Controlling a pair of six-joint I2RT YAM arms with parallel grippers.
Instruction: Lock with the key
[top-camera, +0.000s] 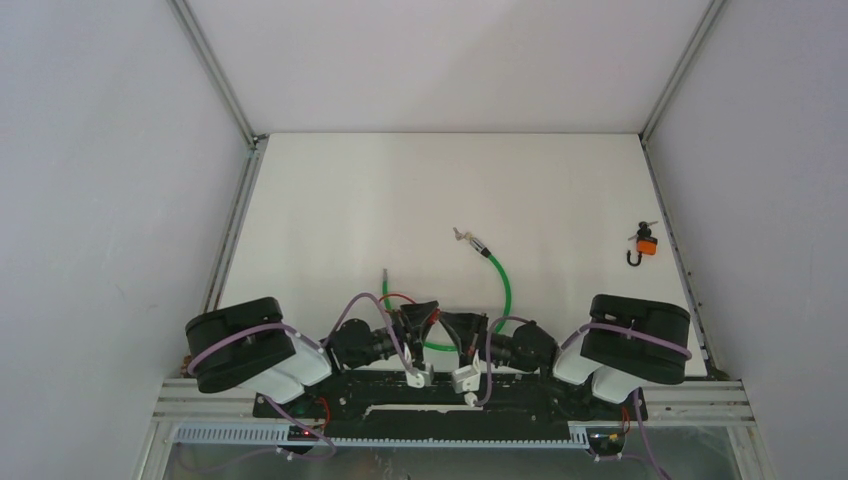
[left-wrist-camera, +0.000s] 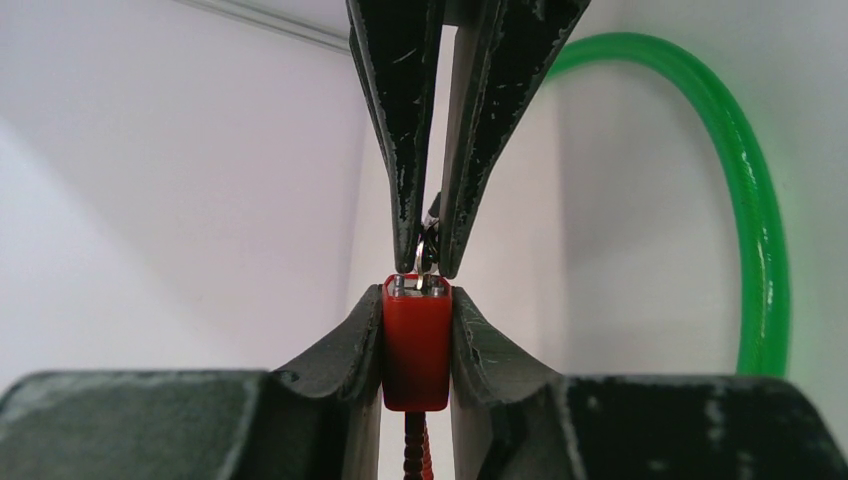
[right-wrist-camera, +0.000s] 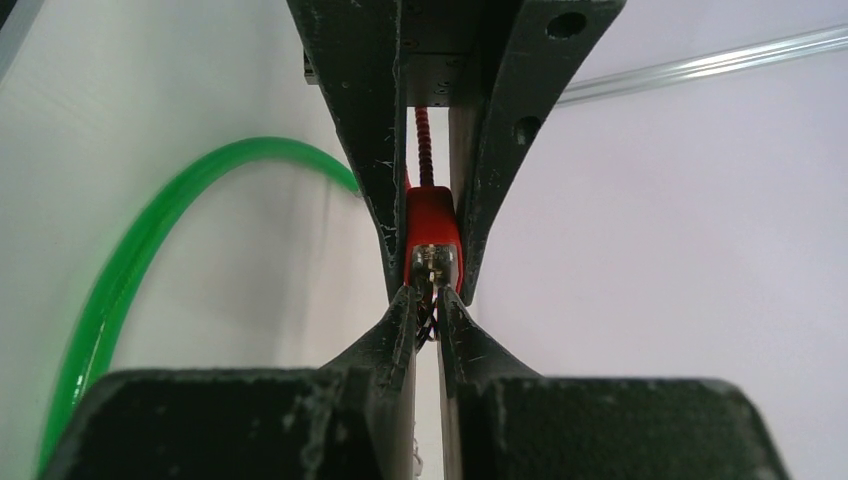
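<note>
In the left wrist view my left gripper is shut on the red lock body (left-wrist-camera: 416, 372), with a red cable trailing below it. The right gripper's dark fingers (left-wrist-camera: 400, 140) come from above, their tips just over the lock's metal face. Between those tips shows a bit of the metal key (left-wrist-camera: 427, 255); whether it sits inside the lock I cannot tell. The right wrist view has my right gripper shut on the key, facing the metal face of the red lock (right-wrist-camera: 432, 215). From above, both grippers meet low on the table and mostly hide lock and key.
A green hose lock (top-camera: 502, 285) curves on the white table (top-camera: 420, 190), partly under the grippers. An orange padlock with keys (top-camera: 646, 245) lies near the right edge. The table's far half is clear.
</note>
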